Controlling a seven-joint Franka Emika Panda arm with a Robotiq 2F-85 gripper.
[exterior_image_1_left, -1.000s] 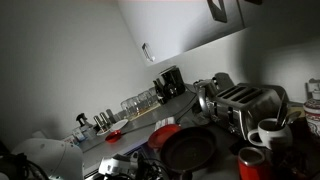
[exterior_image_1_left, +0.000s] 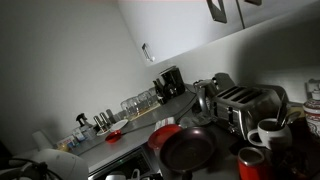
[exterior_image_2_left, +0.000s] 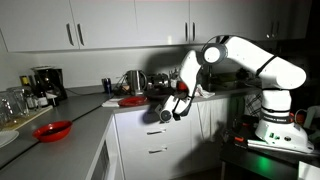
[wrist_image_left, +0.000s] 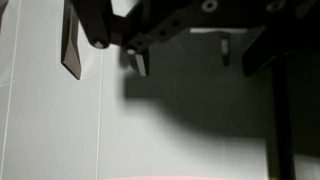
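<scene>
My gripper (exterior_image_2_left: 172, 115) hangs low in front of the white drawer fronts (exterior_image_2_left: 138, 141), just below the counter edge, at the end of the white arm (exterior_image_2_left: 236, 55). In the wrist view its dark fingers (wrist_image_left: 71, 48) are spread apart at the top, and nothing is visibly held between them. Behind them lies a plain grey panel (wrist_image_left: 60, 125) with a thin upright seam and a broad shadow. Exactly how far the fingers are from the drawer fronts is hard to tell. In exterior view 1 the gripper is mostly cut off at the bottom edge.
A dark frying pan (exterior_image_1_left: 187, 149) rests on the counter beside a red dish (exterior_image_1_left: 163, 134). Close by stand a steel toaster (exterior_image_1_left: 248, 107), a white mug (exterior_image_1_left: 270, 134) and a red canister (exterior_image_1_left: 252, 163). Another red bowl (exterior_image_2_left: 52, 130) sits at the left counter. Upper cabinets hang above.
The white part of the arm at the lower left of exterior view 1 has sunk lower toward the bottom edge. The pan, toaster and dishes have stayed in place.
</scene>
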